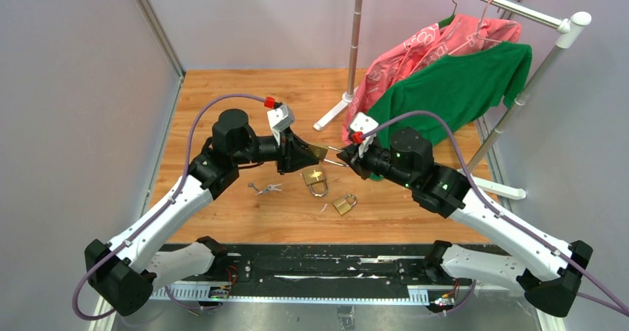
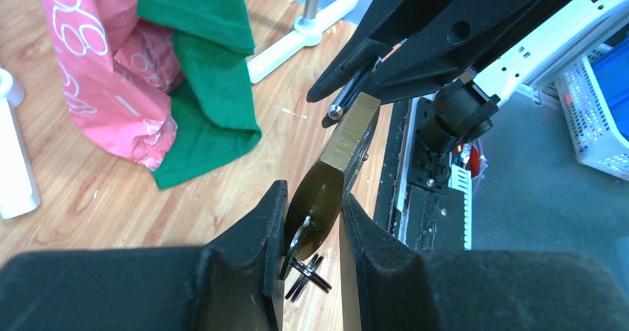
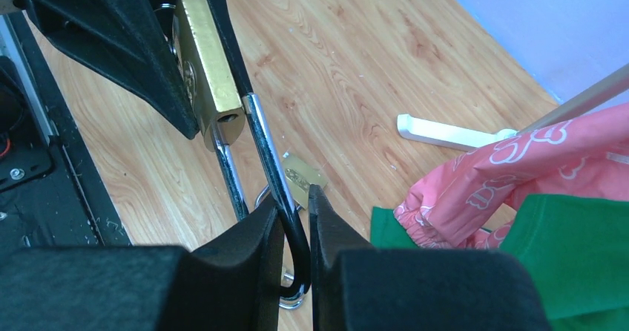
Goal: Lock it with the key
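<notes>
A brass padlock (image 1: 316, 151) is held up between both arms, shackle pointing toward the right one. In the left wrist view its body (image 2: 335, 160) sits between the fingertips of my left gripper, with a key ring and keys near them. My right gripper is shut on the long steel shackle; the right wrist view shows both shackle legs reaching toward the lock body (image 3: 211, 56). More padlocks (image 1: 315, 179) (image 1: 345, 204) and loose keys (image 1: 268, 188) lie on the wooden table.
A clothes rack (image 1: 353, 27) with green (image 1: 438, 97) and pink garments fills the back right, cloth hanging to the table behind my right gripper. The table's left part (image 1: 208, 93) is clear. Walls surround the back and sides.
</notes>
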